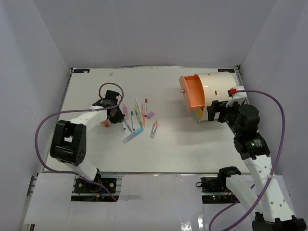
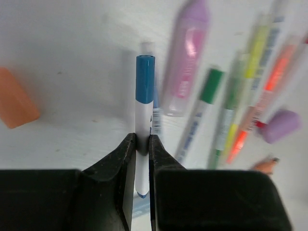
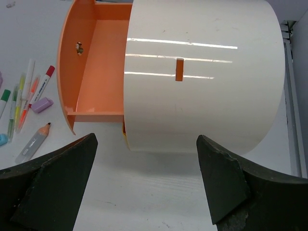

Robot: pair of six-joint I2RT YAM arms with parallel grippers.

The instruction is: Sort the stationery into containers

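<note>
My left gripper is shut on a white marker with a blue cap, held above the table among the stationery. Behind it in the left wrist view lie a pink bottle-shaped item, a green-capped marker, several highlighters and pens, a purple piece and an orange block. A white cylindrical container with its orange drawer pulled out stands at the right. My right gripper is open in front of it, nothing between its fingers.
A clear blue piece and an orange-tipped grey marker lie at the near side of the stationery. The table between the stationery and the container is bare, as is the front strip.
</note>
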